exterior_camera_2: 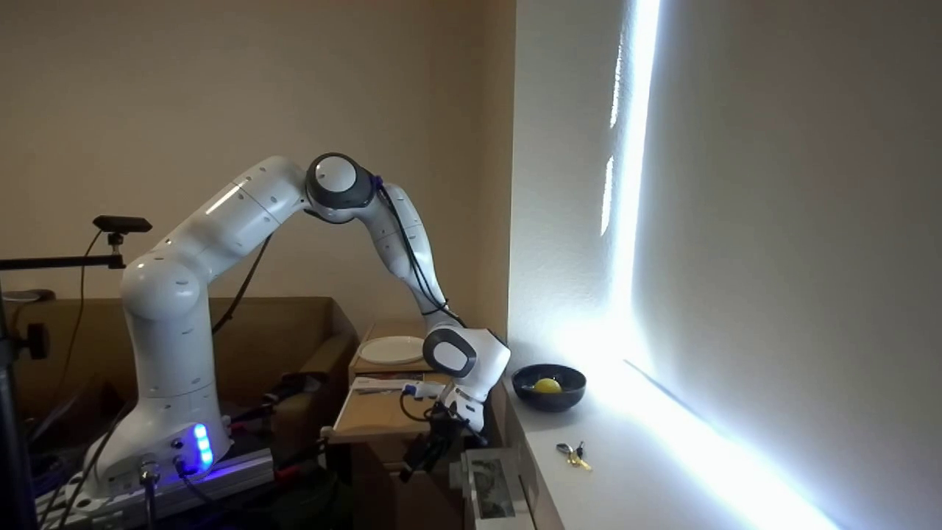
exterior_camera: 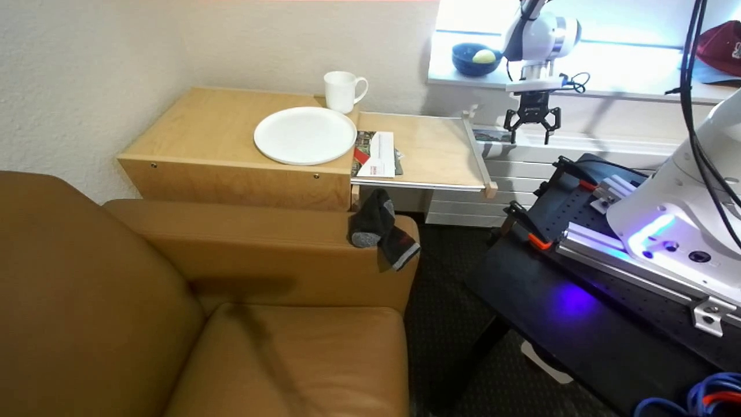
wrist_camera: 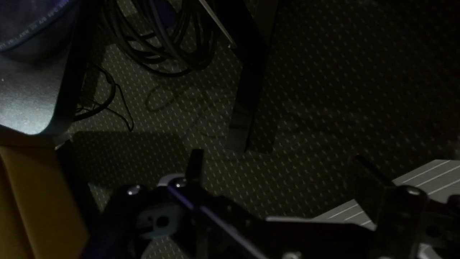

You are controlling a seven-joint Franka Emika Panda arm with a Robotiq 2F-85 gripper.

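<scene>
My gripper (exterior_camera: 531, 136) stands open in exterior view 1, pointing down in front of the white slatted unit below the window. Its fingers are spread, and nothing shows between them. In the wrist view the gap of the gripper has only dark carpet behind it. Exterior view 2 shows the gripper (exterior_camera_2: 424, 455) low beside the window sill, dark and hard to make out. A dark grey sock (exterior_camera: 378, 221) lies draped over the sofa's armrest. On the wooden cabinet are a white plate (exterior_camera: 305, 135) and a white mug (exterior_camera: 340, 91), standing upright just behind it.
Papers (exterior_camera: 379, 154) lie on the pulled-out wooden shelf (exterior_camera: 434, 146). The sill holds a dark bowl (exterior_camera_2: 549, 402) with a yellow fruit (exterior_camera_2: 547, 386), plus keys (exterior_camera_2: 575, 456). The brown sofa (exterior_camera: 305, 347) and black robot table (exterior_camera: 514, 292) flank a strip of carpet.
</scene>
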